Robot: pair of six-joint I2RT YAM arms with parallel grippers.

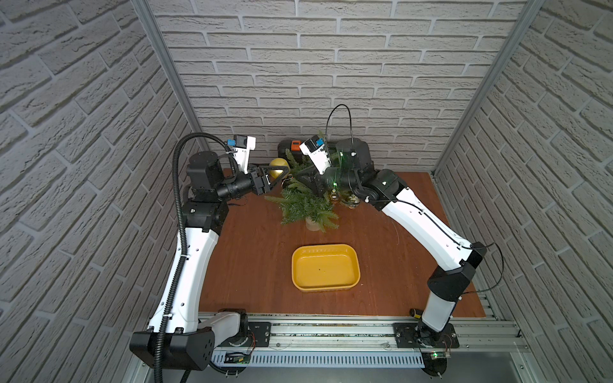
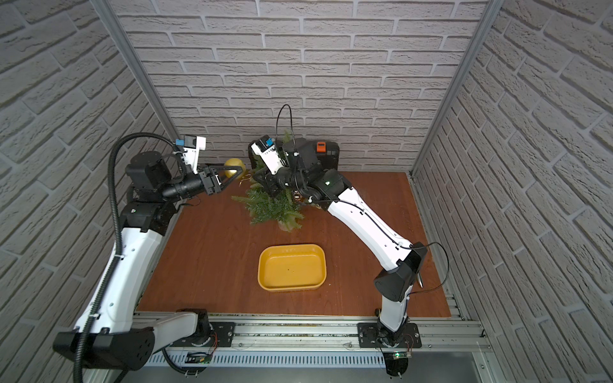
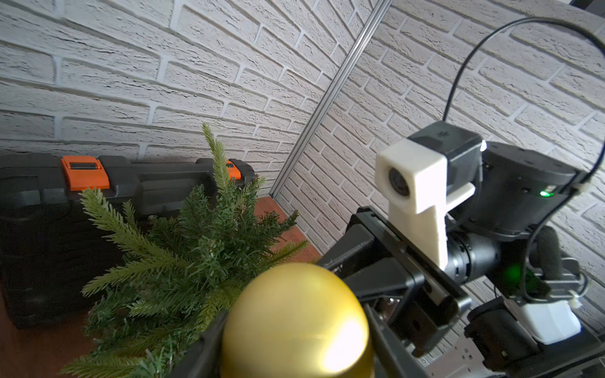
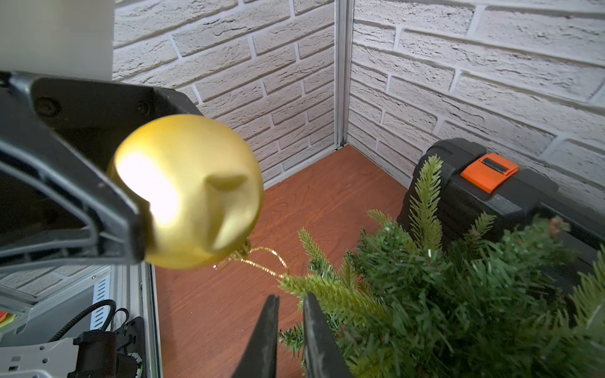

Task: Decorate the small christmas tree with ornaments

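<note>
A small artificial tree [image 1: 300, 204] stands in the middle of the table, below both arms. My left gripper [image 1: 274, 177] is shut on a gold ball ornament [image 4: 187, 189], left of the tree's upper branches. Its gold cord loop [image 4: 267, 250] hangs at a light branch tip. My right gripper is among the branches beside that loop, its narrow fingers part open and close together, with nothing clearly between them.
An empty yellow tray [image 1: 324, 268] lies in front of the tree. A black case [image 3: 31, 233] with orange latches stands behind it at the back wall. The table is clear at the front left and right.
</note>
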